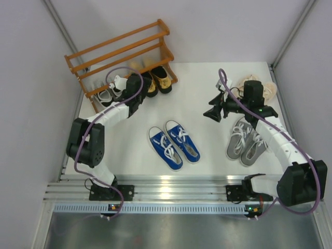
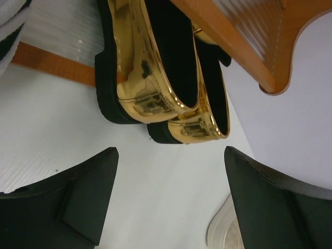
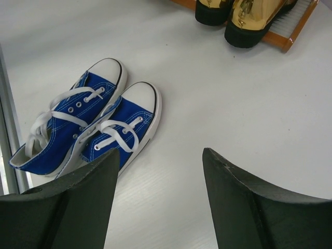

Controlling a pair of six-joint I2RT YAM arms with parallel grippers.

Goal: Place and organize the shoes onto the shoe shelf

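The wooden shelf (image 1: 119, 49) at the back left holds white sneakers (image 1: 103, 97) and two gold-and-black shoes (image 1: 161, 78), both close up in the left wrist view (image 2: 150, 104). My left gripper (image 1: 136, 83) is open at the shelf's front, fingertips below those shoes, nothing between them. My right gripper (image 1: 218, 109) is open over bare table, right of centre. A blue sneaker pair (image 1: 181, 142) lies in the middle, also in the right wrist view (image 3: 72, 119). A grey pair (image 1: 244, 145) lies at the right, and a cream pair (image 1: 265, 88) behind the right arm.
Bare white table (image 1: 199, 83) lies between the shelf and the right gripper, and at the left front. Metal rails (image 1: 176, 187) edge the front, and walls stand at the back and both sides.
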